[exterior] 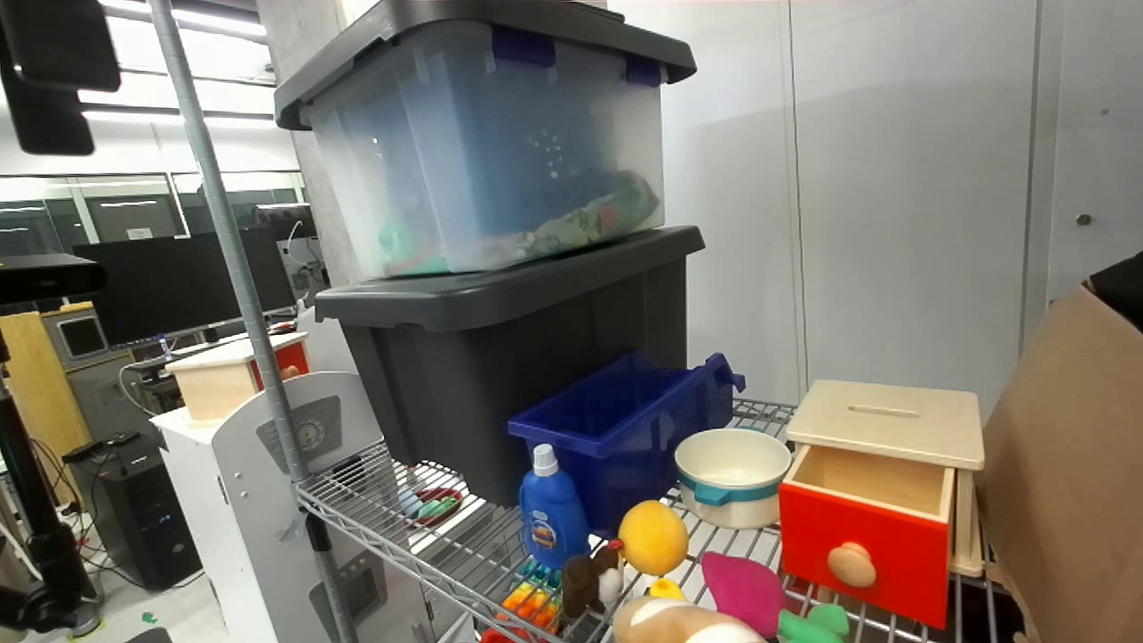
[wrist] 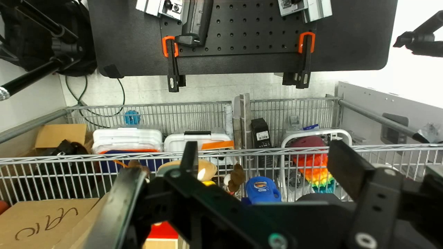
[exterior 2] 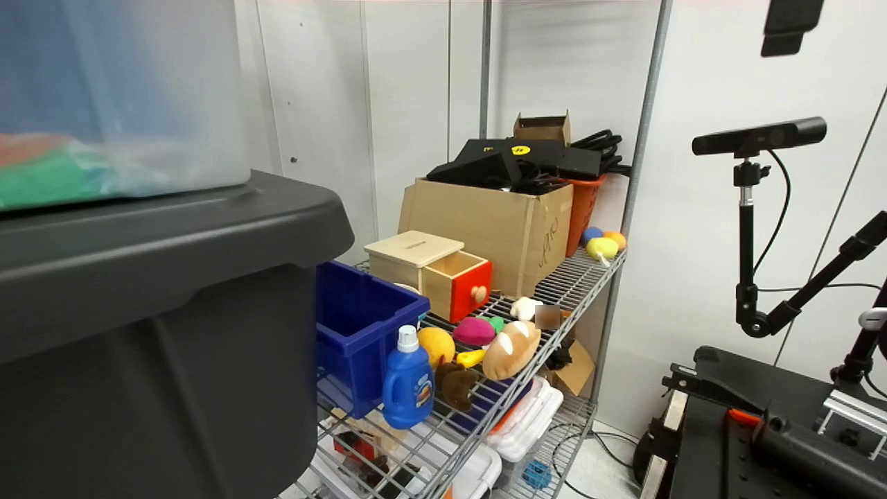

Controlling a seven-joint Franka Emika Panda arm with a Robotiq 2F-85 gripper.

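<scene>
In the wrist view my gripper stands open, its dark fingers wide apart with nothing held between them. Beyond them is the wire shelf [exterior: 375,504] with toys. A wooden box [exterior: 885,413] has its red drawer [exterior: 804,546] pulled out, and the drawer looks empty. Left of it stands a cream pot [exterior: 739,513] with a teal band, beside a blue bin [exterior: 643,461]. The blue bottle [exterior: 554,520] is upright, near an orange ball [exterior: 654,538]. In front lie a bread-like toy [exterior 2: 511,351], a magenta toy [exterior 2: 474,331] and a brown plush [exterior 2: 455,385].
Dark and clear storage boxes [exterior: 514,364] stack high on the shelf's left. A cardboard box [exterior 2: 474,224] bounds its right side. Below, a lower level holds white-lidded containers [exterior 2: 532,420]. The black base plate [wrist: 249,64] lies outside the shelf.
</scene>
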